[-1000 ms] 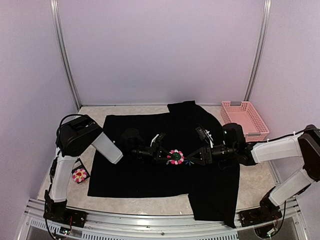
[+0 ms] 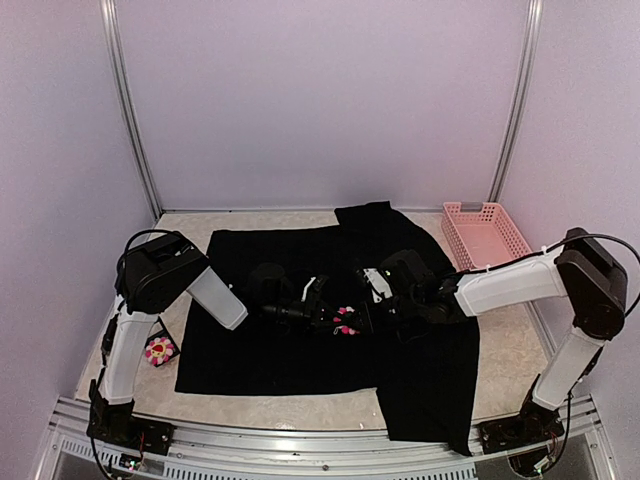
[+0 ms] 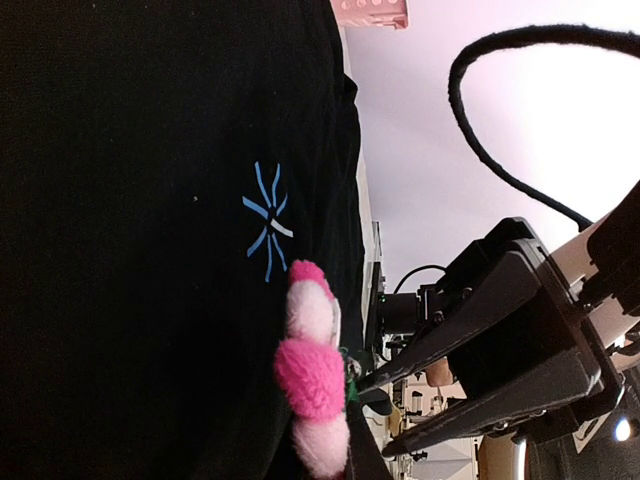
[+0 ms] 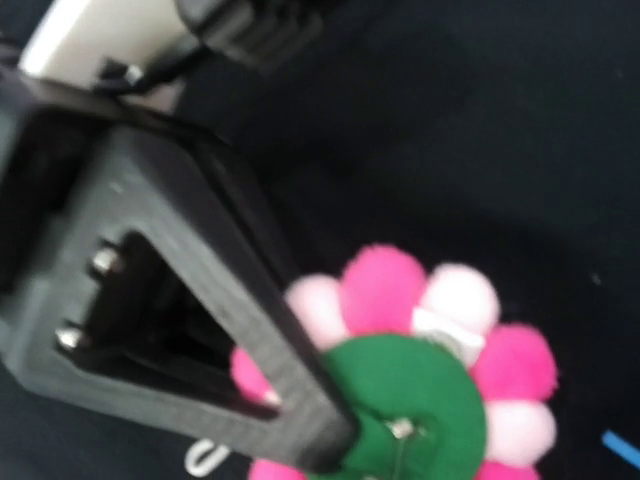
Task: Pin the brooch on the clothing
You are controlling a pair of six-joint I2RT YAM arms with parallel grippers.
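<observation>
A pink and white plush flower brooch (image 2: 345, 320) is between the two grippers, above the black clothing (image 2: 250, 360). My left gripper (image 2: 325, 318) is shut on the flower's edge. In the right wrist view the brooch's green backing (image 4: 400, 390) faces the camera, with a small metal fitting (image 4: 402, 428) on it and the left gripper's finger (image 4: 250, 320) at its left. My right gripper shows its fingers apart beside the backing; contact with the pin is unclear. In the left wrist view, a blue star-shaped mark (image 3: 258, 240) lies on the clothing near the brooch.
A second flower brooch (image 2: 159, 350) lies on a small dark tray at the left, beside the left arm. At the back right stands an empty pink basket (image 2: 485, 240). Bare table shows around the cloth.
My right gripper has moved left, up to the brooch. The brooch has gone from showing its green back in the top view to showing mostly pink, as my right gripper now covers part of it. My left arm has stayed nearly still.
</observation>
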